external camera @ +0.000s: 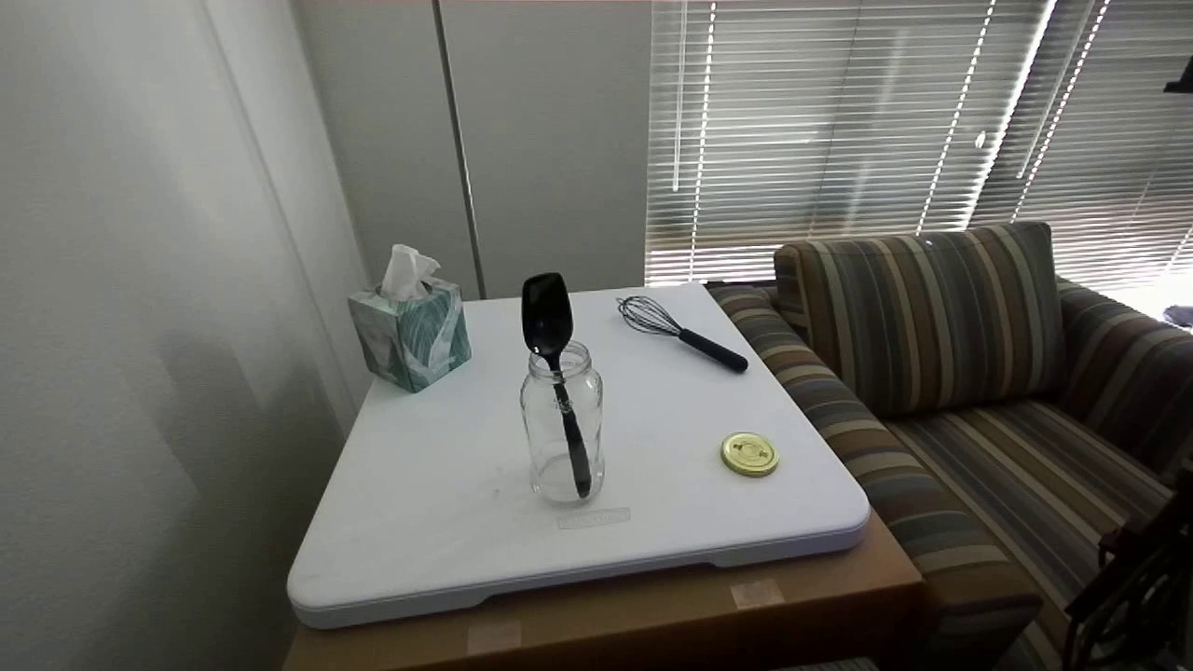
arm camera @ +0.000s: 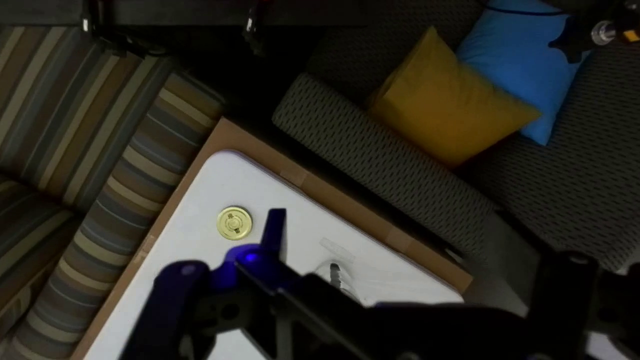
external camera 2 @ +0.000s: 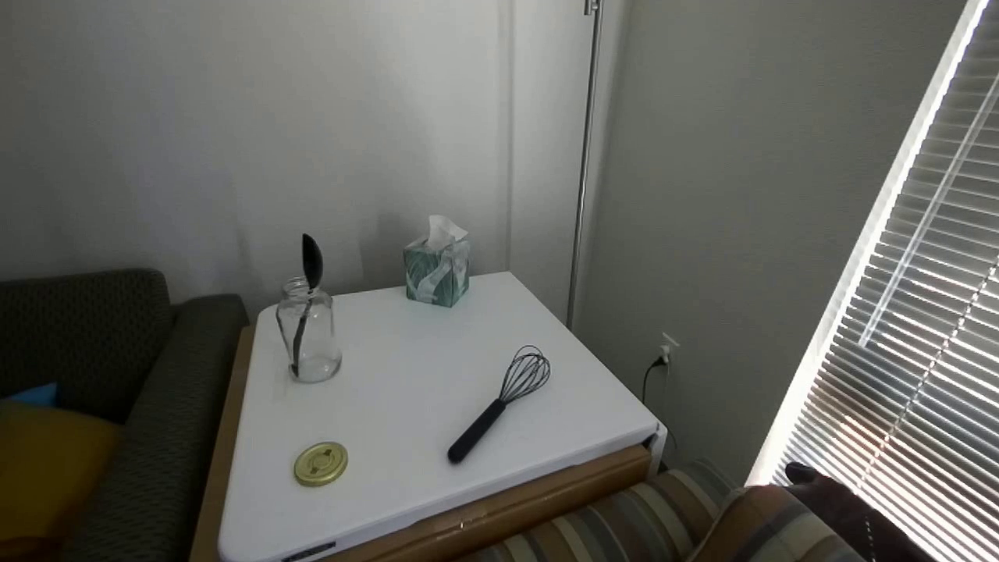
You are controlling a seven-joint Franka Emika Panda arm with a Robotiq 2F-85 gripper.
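A clear glass jar (external camera: 562, 436) stands upright on the white table, lidless, with a black spoon (external camera: 547, 315) leaning in it, bowl end up. To the jar's right lies a gold lid (external camera: 749, 454), flat on the tabletop. A whisk (external camera: 684, 332) with a black handle rests farther back; in the second exterior view the whisk (external camera 2: 502, 403) is near the table's window side. My dark gripper is open above the table in the wrist view, its fingers (arm camera: 274, 233) wide apart. The gripper partly covers the jar (arm camera: 336, 276) there, and neither exterior view shows it.
A green-patterned tissue box (external camera: 411, 335) occupies the back left corner by the wall. A striped armchair (external camera: 928, 324) borders the table's right side. Bare tabletop (external camera: 660, 414) lies between jar, whisk and lid. Yellow (arm camera: 450, 102) and blue cushions are on a dark sofa.
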